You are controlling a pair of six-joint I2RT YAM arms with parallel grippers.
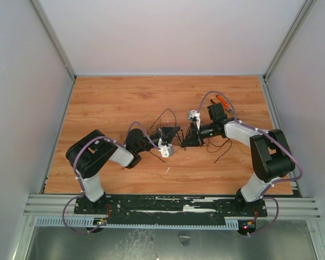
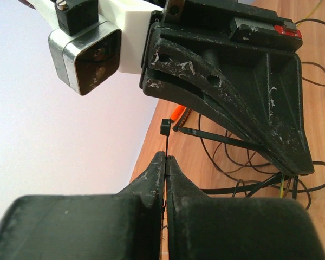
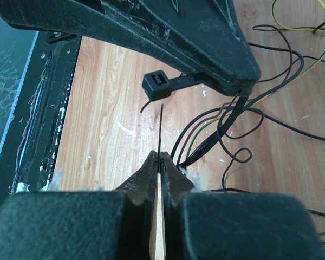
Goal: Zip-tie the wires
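Note:
A black zip tie has its square head (image 2: 165, 128) just above the tips of my left gripper, which is shut on the tie near that head. My right gripper is shut on the tie's thin tail (image 3: 160, 127), whose end points up between its fingertips. Head and tail end are close together but look apart. In the right wrist view the tie's band (image 3: 223, 125) runs down beside the bundle of wires (image 3: 200, 132), black with some yellow and green. Whether the band encircles every wire is hidden by the fingers.
Orange-handled pliers (image 1: 222, 101) lie at the back right of the wooden table. Loose wire ends (image 1: 223, 149) spread to both sides of the grippers. A small white scrap (image 1: 168, 169) lies in front. Both arms nearly meet mid-table.

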